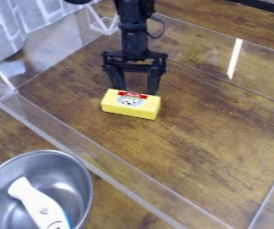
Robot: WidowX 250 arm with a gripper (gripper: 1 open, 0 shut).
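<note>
My black gripper (134, 73) hangs from the top centre over the wooden surface, its two fingers apart and open. Just in front of and below it lies a yellow box (140, 107) with a red strip and a pale round picture on its top, with nothing seen gripped.
Clear plastic walls border the wooden floor (205, 139). Outside at the lower left is a metal bowl (73, 179) with a white utensil (37, 202) in it. The floor to the right of the box is bare.
</note>
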